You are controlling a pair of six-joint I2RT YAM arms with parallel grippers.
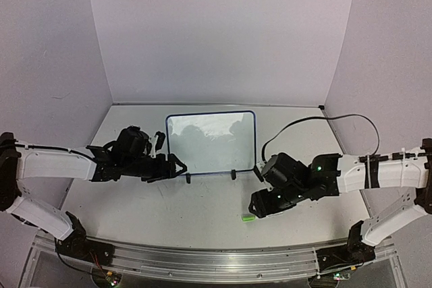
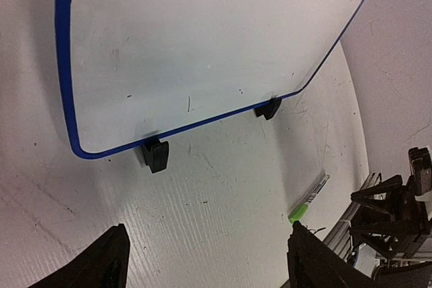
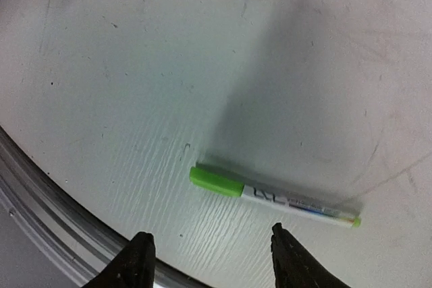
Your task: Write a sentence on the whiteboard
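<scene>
The green-capped marker lies flat on the table, its white body pointing right in the right wrist view. My right gripper is over it with fingers apart. The marker lies beyond the fingertips, outside the grip, and nothing is held. In the top view only its green cap and a bit of body show beside the right gripper. The blue-edged whiteboard stands at the table's back middle. My left gripper is open and empty, near the board's lower left corner.
Two black clips hold the board's lower edge. A metal rail runs along the table's front. A black cable loops above the right arm. The table between the arms holds the whiteboard and the marker.
</scene>
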